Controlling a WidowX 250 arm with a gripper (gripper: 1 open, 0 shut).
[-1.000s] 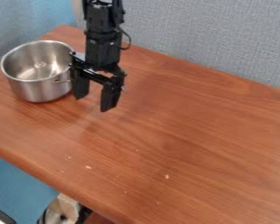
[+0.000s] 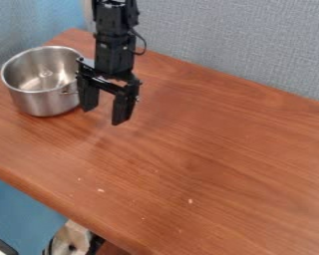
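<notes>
A steel pot (image 2: pixel 40 90) stands at the left back of the wooden table, partly behind my black gripper (image 2: pixel 104 105). The gripper hangs just right of the pot, its two fingers spread apart and open, with no object seen held between them. The left finger is by the pot's right side; whether it touches cannot be told.
The wooden table (image 2: pixel 215 169) is bare to the right and in front. Grey textured walls rise behind it. Blue floor and some small pale objects show below the table's front left edge.
</notes>
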